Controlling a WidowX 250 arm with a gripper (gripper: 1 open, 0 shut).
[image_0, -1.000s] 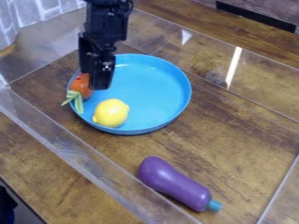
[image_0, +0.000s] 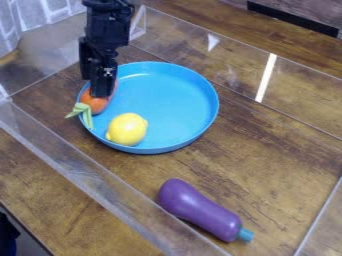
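Note:
A blue round plate (image_0: 174, 105) holds an orange carrot (image_0: 94, 101) with pale green leaves at its left side and a yellow lemon (image_0: 127, 129) toward the front. My black gripper (image_0: 99, 80) hangs over the plate's left rim, just above the carrot and partly covering it. It is open; whether its fingertips touch the carrot is too small to tell.
A purple toy eggplant (image_0: 199, 206) with a teal tip lies on the wooden table at the front right. Clear plastic walls edge the left and right. The table right of the plate is clear.
My gripper has moved a little up and to the left, to over the carrot. The carrot's leaves have shifted slightly to the left; the lemon and eggplant look unmoved.

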